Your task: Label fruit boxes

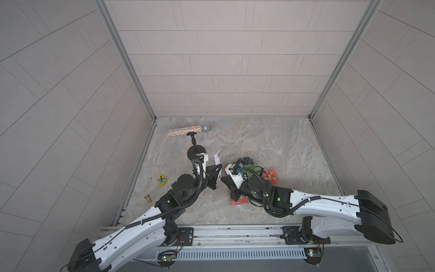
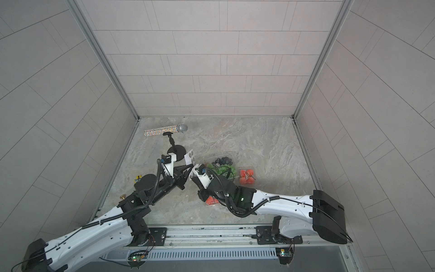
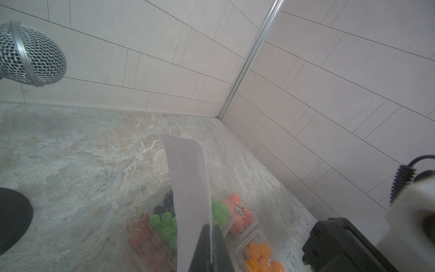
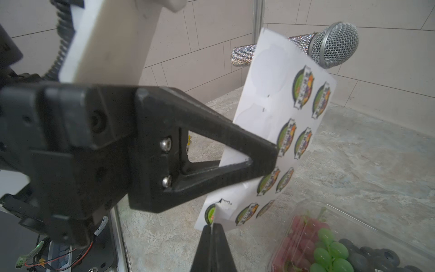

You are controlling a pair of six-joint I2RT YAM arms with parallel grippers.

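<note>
My left gripper is shut on a white sheet of round fruit labels, which stands upright and bends in the left wrist view. In the right wrist view my right gripper is shut on the lower-left corner label [image 4: 210, 214], which is still touching the sheet along part of its face. Below the sheet is a clear box of red, green and dark grapes [image 4: 326, 244]. Boxes of pinkish-red fruit [image 3: 242, 220] and orange fruit [image 3: 259, 256] sit to the right of it and in front of it, partly hidden in the left wrist view.
A glittery microphone [image 1: 188, 130] sits on a black stand [image 1: 195, 152] close to the left gripper. A yellow item [image 1: 161, 180] and a small brass piece [image 1: 147, 198] lie at the left of the table. The far right of the table is bare.
</note>
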